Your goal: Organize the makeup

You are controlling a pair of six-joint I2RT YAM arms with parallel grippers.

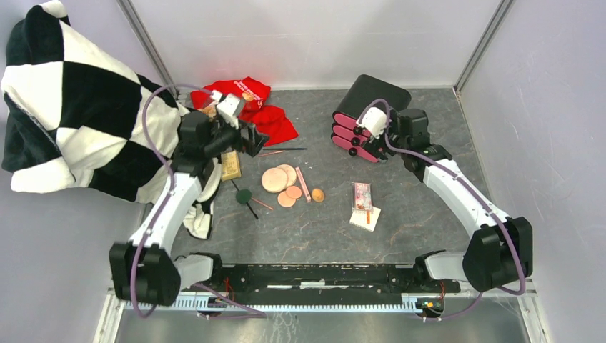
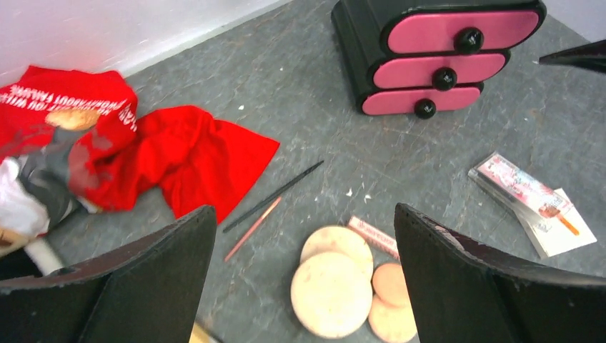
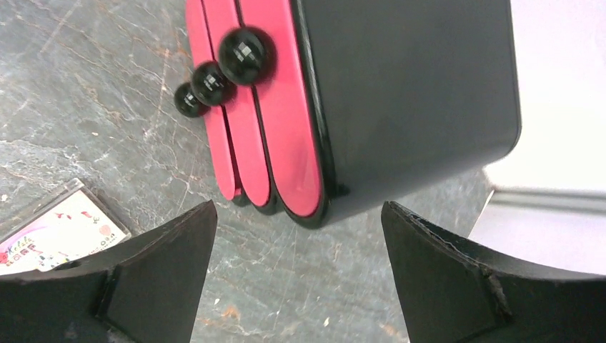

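A black organizer (image 1: 370,100) with three pink, black-knobbed drawers, all closed, stands at the back right. My right gripper (image 1: 375,150) is open at its drawer fronts, which fill much of the right wrist view. My left gripper (image 1: 254,139) hangs open over the middle-left. Round powder puffs (image 2: 330,296), a pink stick (image 2: 372,236), a dark pencil (image 2: 273,193), a thin orange pencil (image 2: 251,229), an orange sponge (image 1: 318,195), a green brush head (image 1: 244,196) and a clear case (image 1: 361,194) on a white square (image 1: 364,221) lie on the floor.
A red cloth (image 1: 271,125) lies at the back left, a checkered blanket (image 1: 93,107) fills the left side, and a yellow box (image 1: 231,166) lies beside it. Bare floor surrounds the case. Walls bound the back and right.
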